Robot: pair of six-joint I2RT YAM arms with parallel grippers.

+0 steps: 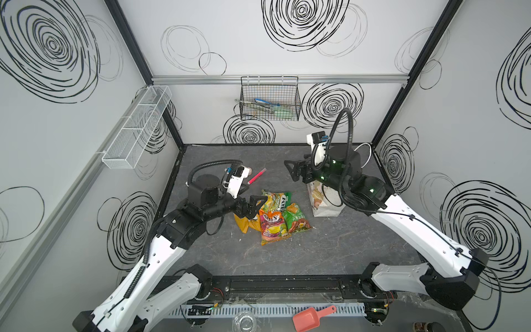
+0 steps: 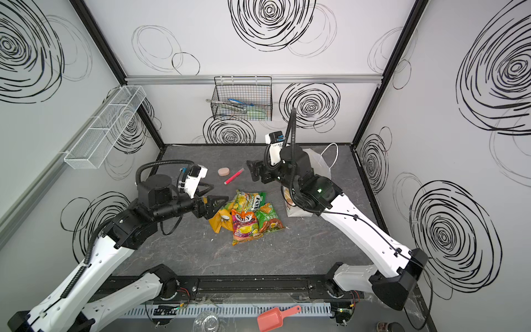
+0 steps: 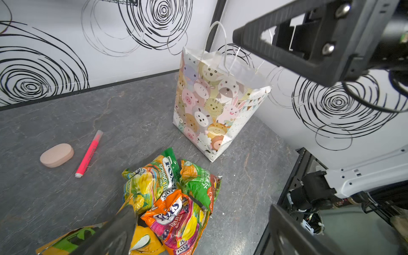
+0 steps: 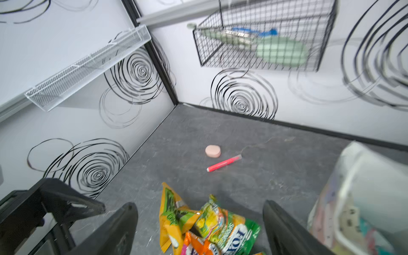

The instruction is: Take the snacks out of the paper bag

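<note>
Several snack packets lie together on the table: a yellow-green FOX'S packet (image 3: 148, 184), an orange-purple FOX'S packet (image 3: 178, 218), a green packet (image 3: 199, 182) and an orange-yellow one (image 4: 170, 216). The paper bag (image 3: 208, 97), printed with animal faces, stands upright at the right with its handles up. In the top right view, my left gripper (image 2: 216, 197) is open above the packets' left side, nothing between its fingers. My right gripper (image 1: 294, 168) hangs open and empty, left of the bag and higher than the packets. Some colour shows inside the bag in the right wrist view.
A pink marker (image 3: 89, 153) and a pinkish oval object (image 3: 57, 155) lie behind the packets. A black wire basket (image 1: 270, 102) hangs on the back wall, a white rack (image 1: 138, 127) on the left wall. The front table area is free.
</note>
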